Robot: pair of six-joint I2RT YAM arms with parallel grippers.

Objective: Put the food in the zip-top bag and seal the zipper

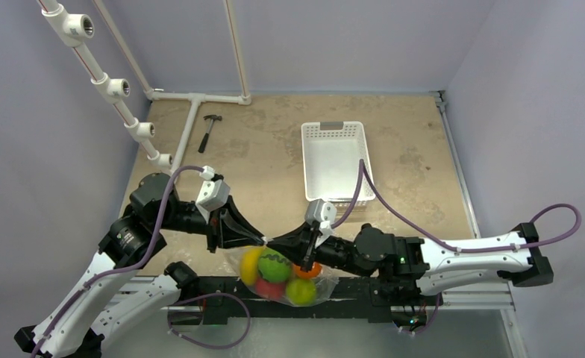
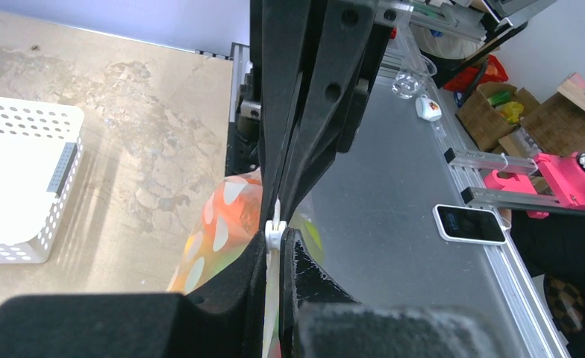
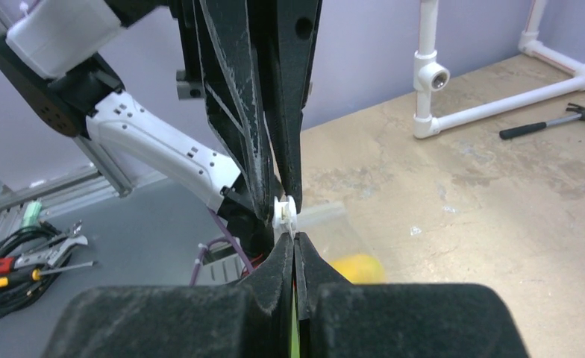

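Observation:
A clear zip top bag (image 1: 320,289) hangs at the table's front edge, holding a green watermelon (image 1: 274,265), something yellow (image 1: 250,266), a red piece (image 1: 269,289), an orange slice (image 1: 307,271) and a green-yellow fruit (image 1: 301,291). White and small, the zipper slider (image 2: 274,235) sits between the fingertips of my left gripper, which is shut on it. Just beside the slider, my right gripper is shut on the bag's thin top edge, a sliver of which shows at its tips in the left wrist view. The two grippers stand nearly tip to tip.
Behind the arms stands an empty white basket (image 1: 304,160). A hammer (image 1: 209,134) lies at the back left beside white pipes (image 1: 187,130). Open table remains between the hammer and the basket. Purple cables loop from both arms.

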